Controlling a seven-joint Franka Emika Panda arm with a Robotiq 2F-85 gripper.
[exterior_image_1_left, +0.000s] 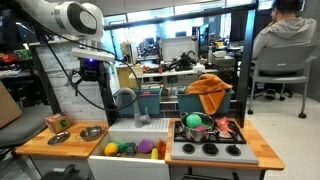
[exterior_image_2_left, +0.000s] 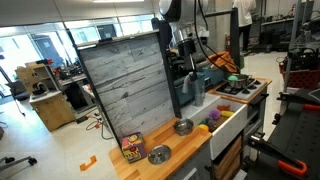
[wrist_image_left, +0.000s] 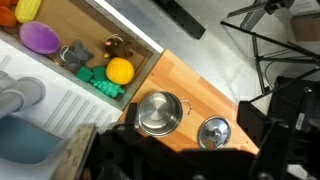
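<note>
My gripper hangs high over the counter, its two dark fingers wide apart at the lower edge of the wrist view. No object shows held between them. Far below lie a steel pot and, to its right, a round metal lid on the wooden counter. The open compartment at upper left of the wrist view holds an orange ball-like toy, a purple toy, green blocks and a brown toy. In exterior view 1 the arm stands above the counter's left half.
To the right, the stove carries a pot with a green item in it. An orange cloth drapes over a blue bin behind. A faucet rises at the back middle. A small box stands on the left counter.
</note>
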